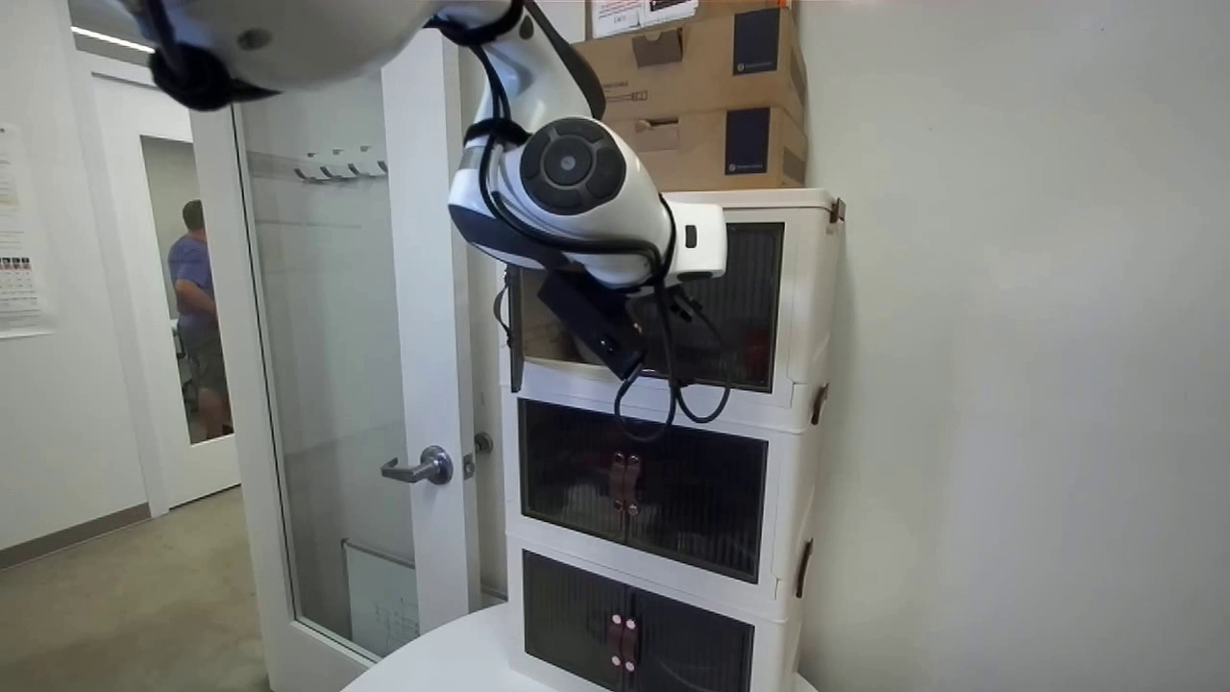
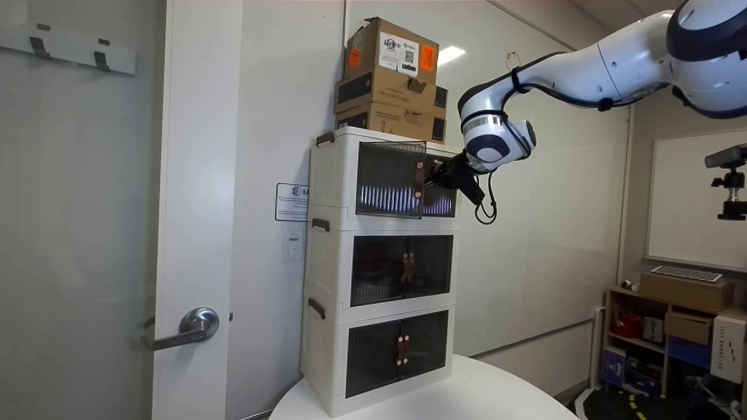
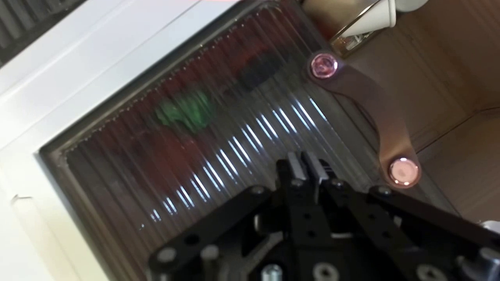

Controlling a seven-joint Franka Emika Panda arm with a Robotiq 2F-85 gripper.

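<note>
The top cabinet's right door [image 3: 154, 159], a dark ribbed panel, fills much of the wrist view and sits close in its white frame. My gripper is shut in front of this panel, with nothing visible between its fingers; contact with the panel cannot be told. The brown door handle [image 3: 386, 119] lies to the right of the fingers, apart from them. In exterior view 2 the left door [image 2: 388, 178] stands swung outward, with my gripper [image 2: 430, 181] near its free edge. Exterior view 1 hides the fingertips behind the wrist camera [image 1: 594, 323].
Beyond the handle, the cabinet interior [image 3: 436, 79] is open and holds a white cup [image 3: 375, 18]. Two lower cabinets have shut doors [image 2: 381, 269]. Cardboard boxes [image 2: 392, 87] are stacked on top. Cables [image 1: 675, 404] hang from the wrist. Clear space lies right of the cabinet.
</note>
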